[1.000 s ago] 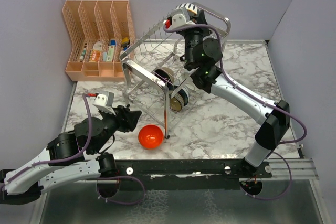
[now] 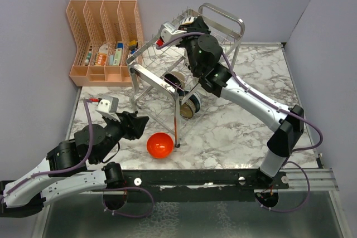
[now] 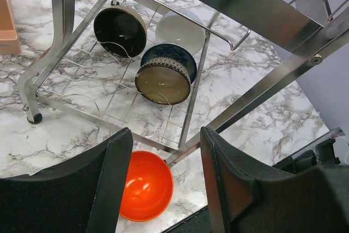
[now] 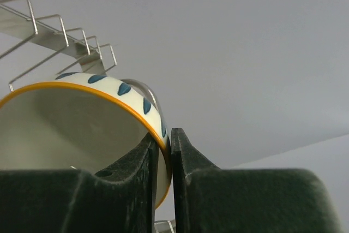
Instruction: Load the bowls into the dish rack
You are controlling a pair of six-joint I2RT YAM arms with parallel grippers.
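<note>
A white bowl with orange rim and blue marks is pinched at its rim between the fingertips of my right gripper, above the rack's upper tier. On the lower tier stand several bowls on edge: a black one, a white one, a patterned one. A red bowl lies on the marble counter at the rack's front foot. My left gripper is open and empty, left of the red bowl in the top view.
A peach compartment bin with small items stands at back left. The counter right of the rack is clear; grey walls close in the sides and back.
My right gripper has moved left along the top of the rack with the bowl. The left arm has shifted very slightly; the red bowl is unchanged.
</note>
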